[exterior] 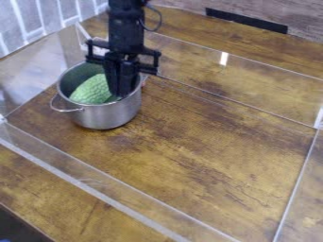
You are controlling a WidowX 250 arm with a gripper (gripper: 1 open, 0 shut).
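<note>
A steel pot (101,114) with wire handles stands on the wooden table at the left, a green textured object (91,89) inside it. My dark gripper (124,83) reaches down from the top at the pot's back right rim, partly over the inside. Its fingertips are dark and blurred, so whether anything is between them is hard to see.
The wooden table (214,161) is clear to the right of and in front of the pot. Transparent strips or edges border it at left, front and right. A white wire item at the back left is mostly hidden.
</note>
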